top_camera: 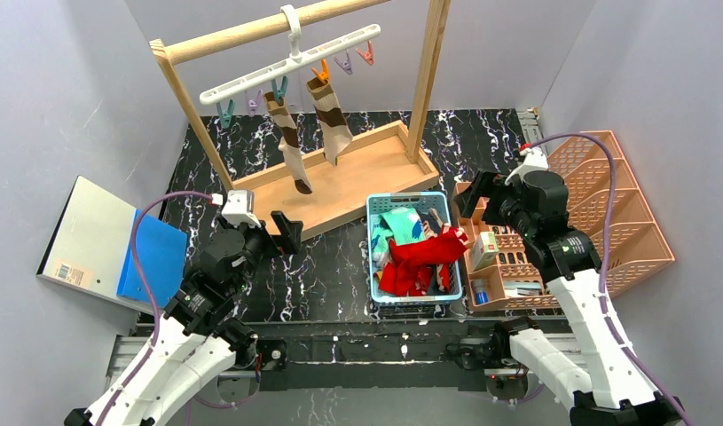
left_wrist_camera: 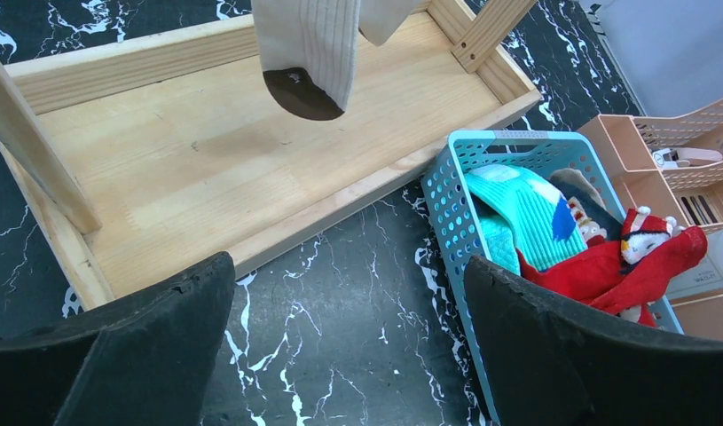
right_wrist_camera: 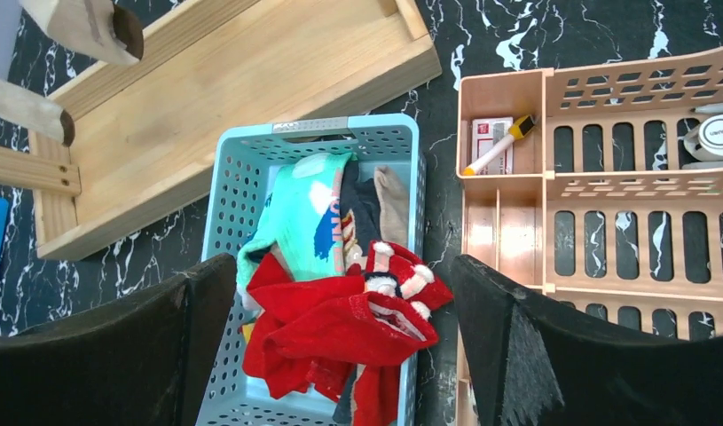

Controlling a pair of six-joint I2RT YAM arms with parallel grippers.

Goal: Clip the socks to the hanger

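Two beige-and-brown socks (top_camera: 331, 124) hang from clips on the white hanger (top_camera: 251, 77) on the wooden rail; other coloured clips are empty. A blue basket (top_camera: 373, 293) holds red (top_camera: 411, 257) and turquoise socks (right_wrist_camera: 300, 213), plus darker ones. My left gripper (top_camera: 284, 232) stands open left of the basket, in front of the wooden tray, nothing between its fingers. My right gripper (top_camera: 477, 191) is open above the right side near the basket, looking down on it in the right wrist view, also empty.
Peach organisers (top_camera: 624, 222) with small items fill the right side. A blue-and-white board (top_camera: 153, 257) stands at the left. The wooden tray (top_camera: 366, 177) under the rail is bare. Dark counter shows between left gripper and basket.
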